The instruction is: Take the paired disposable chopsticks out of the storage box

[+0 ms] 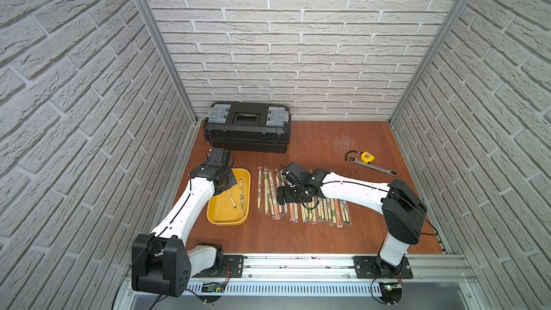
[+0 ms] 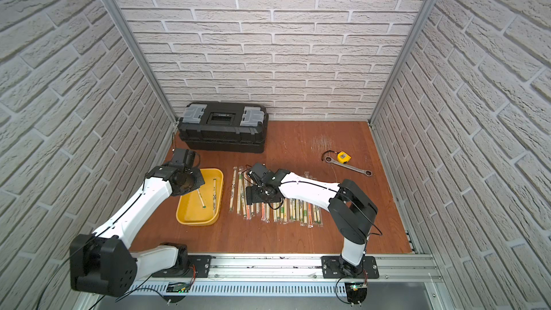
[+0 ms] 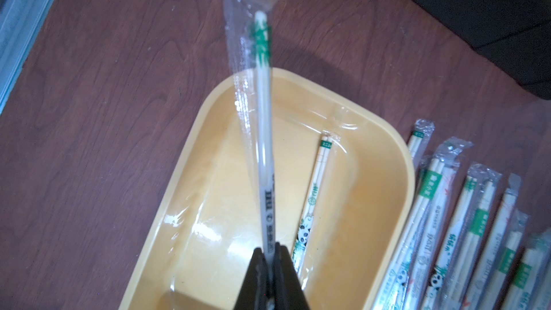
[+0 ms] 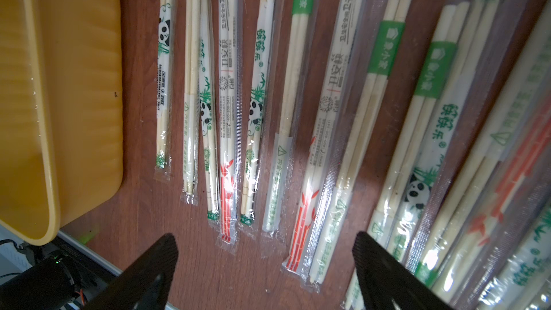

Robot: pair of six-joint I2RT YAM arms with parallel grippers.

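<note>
In the left wrist view, my left gripper is shut on a wrapped chopstick pair [image 3: 264, 132] with green printing at its end. The pair is raised above the yellow storage box [image 3: 192, 137], its tip reaching past the box's rim. One more wrapped pair [image 3: 312, 195], with a panda print, lies on the box floor; its lower end is hidden by my fingers. From the top left view, the left gripper [image 1: 232, 186] is over the box's left side. My right gripper stands open above the row of pairs, its fingers wide apart and empty.
Many wrapped chopstick pairs [image 4: 292, 97] lie side by side on the wooden table right of the box. Behind the box stands a black toolbox [image 1: 246, 129]. A wrench [image 1: 373, 166] and a yellow tape measure [image 1: 367, 157] rest at the right. Bare table lies at the back centre.
</note>
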